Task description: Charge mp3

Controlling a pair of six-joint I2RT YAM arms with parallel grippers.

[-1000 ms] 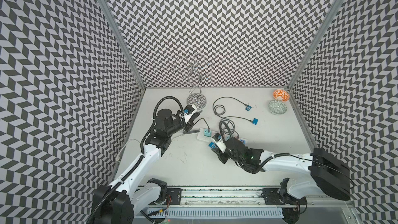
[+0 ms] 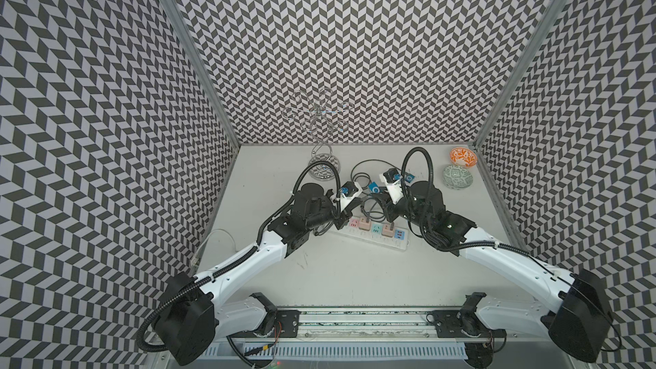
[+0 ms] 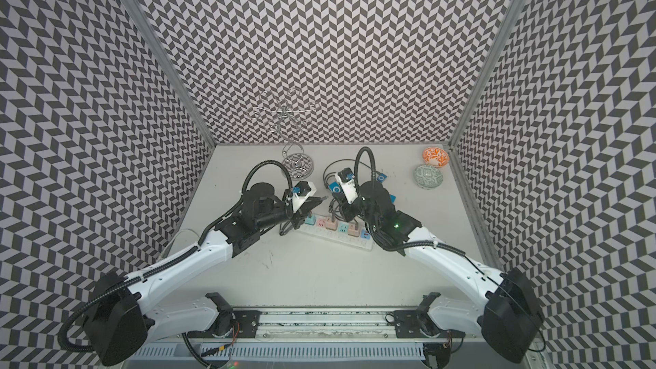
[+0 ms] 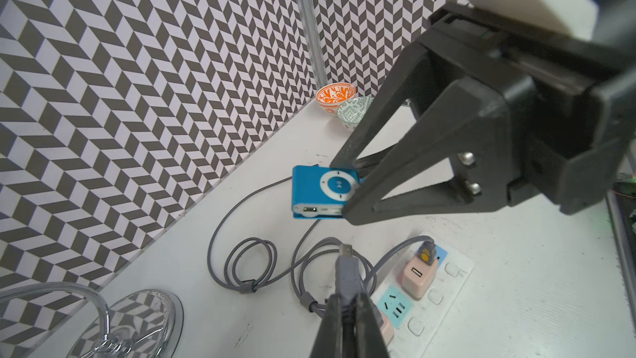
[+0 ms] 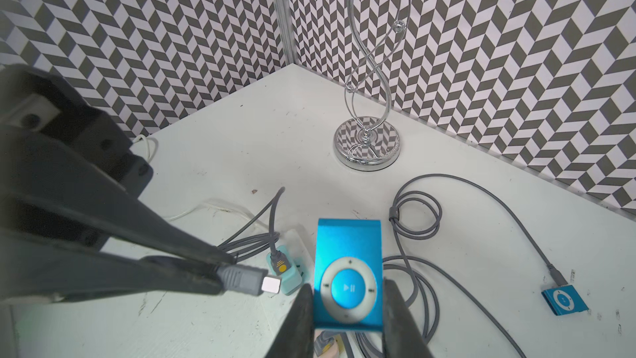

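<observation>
My right gripper is shut on a blue mp3 player (image 5: 347,245), which is raised above the table with its control wheel showing. In the left wrist view a small port shows on the player's (image 4: 318,189) lower edge. My left gripper is shut on a grey cable plug (image 4: 345,268), whose metal tip projects beyond the fingertips. Plug and player are apart, facing each other over the power strip (image 2: 372,235). The left gripper's cable runs to a turquoise adapter (image 5: 286,271) on the strip.
A second blue player (image 5: 564,299) lies on the table, attached to a coiled cable (image 5: 417,215). At the back stands a chrome-based wire stand (image 5: 366,149). An orange bowl (image 2: 463,157) and a green bowl (image 2: 458,177) sit back right. The front table is clear.
The right gripper has carried its player from in front of the strip to behind it. My left gripper has moved right with the plug, closing the distance between them.
</observation>
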